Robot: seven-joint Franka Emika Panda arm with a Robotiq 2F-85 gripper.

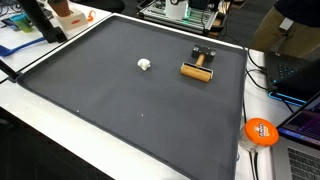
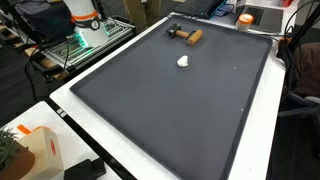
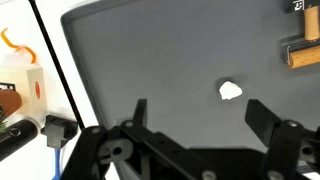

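A small white lump (image 1: 145,64) rests on the dark grey board (image 1: 130,105); in the wrist view the white lump (image 3: 230,90) is right of centre, near my right finger. A tool with a wooden-coloured roller (image 1: 197,72) and dark ends lies farther along the board. The same roller tool (image 2: 186,35) is near the far edge in the second exterior view and partly cut off in the wrist view. My gripper shows only in the wrist view, open above the board, with its fingers wide apart and nothing between them.
An orange-lidded container (image 1: 261,132) stands on the white table beside the board, near a laptop (image 1: 300,145). Off the opposite edge are a box and a pot (image 2: 12,155). The robot's base (image 2: 86,25) is beside the board. Most of the board is bare.
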